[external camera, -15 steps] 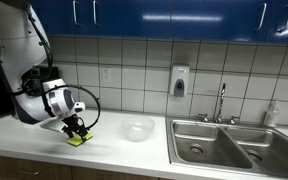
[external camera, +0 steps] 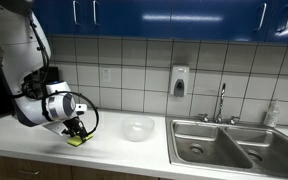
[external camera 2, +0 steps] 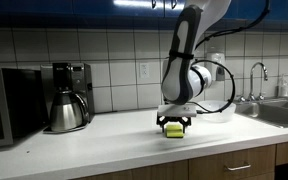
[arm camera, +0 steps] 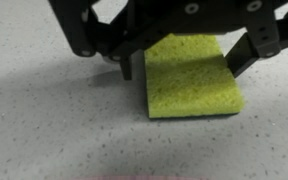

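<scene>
A yellow-green sponge (arm camera: 192, 80) with a dark underside lies on the speckled counter in the wrist view. My gripper is open, one finger (arm camera: 125, 66) to the left of the sponge and the other (arm camera: 242, 56) at its right side. Whether either finger touches the sponge, I cannot tell. From the second exterior view, the sponge (external camera 2: 174, 130) shows right below the gripper (external camera 2: 174, 122). The first exterior view has the sponge (external camera: 77, 140) partly covered by the gripper (external camera: 78, 132). The sponge's far end is hidden under the gripper body.
A clear bowl (external camera: 138, 128) stands to the right of the arm. Beyond it is a double sink (external camera: 199, 146) with a faucet (external camera: 221, 105). A coffee maker (external camera 2: 72, 98) and a microwave (external camera 2: 12, 107) occupy the counter's other end. Bare counter (external camera 2: 94, 137) lies between them and the sponge.
The gripper and arm have shifted very slightly at the sponge over the last second. The sponge stays in about the same place, and the bowl has not moved.
</scene>
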